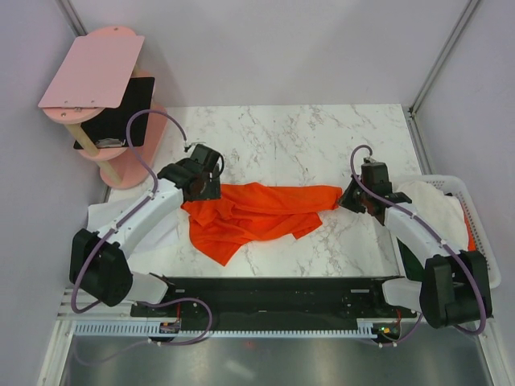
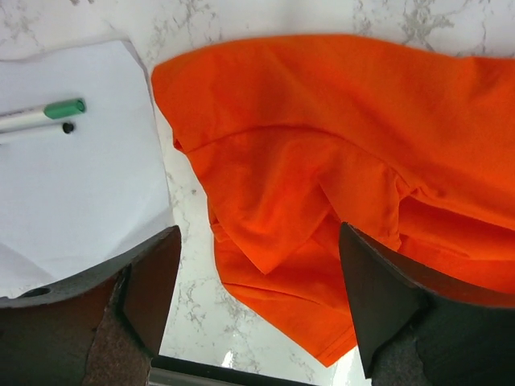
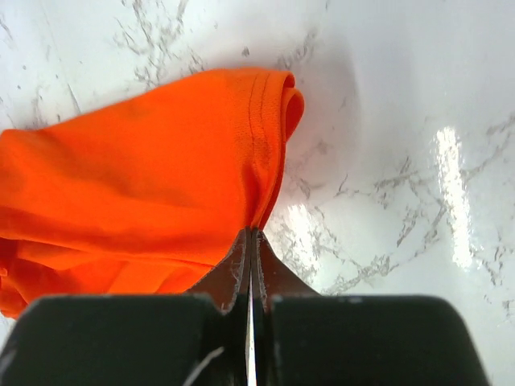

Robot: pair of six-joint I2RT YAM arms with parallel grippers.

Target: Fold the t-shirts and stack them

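Note:
One orange-red t-shirt (image 1: pixel 273 199) lies rumpled across the marble table, its far part stretched left to right and loose folds toward the front edge. Over the shirt's left end my left gripper stands open, with no cloth between its fingers. At the right end my right gripper is shut, its tips meeting the hem edge of the orange cloth (image 3: pixel 161 169). A thin bit of that edge seems to be pinched there. In the top view the right gripper (image 1: pixel 341 207) is at the shirt's right corner; the arm partly hides it.
At right a white basket (image 1: pixel 492 269) holds white, green and orange cloth. White paper (image 2: pixel 76 185) with two markers (image 2: pixel 60 110) lies left of the shirt. A pink shelf stand (image 1: pixel 133 169) rises at the back left. The table's back is otherwise bare.

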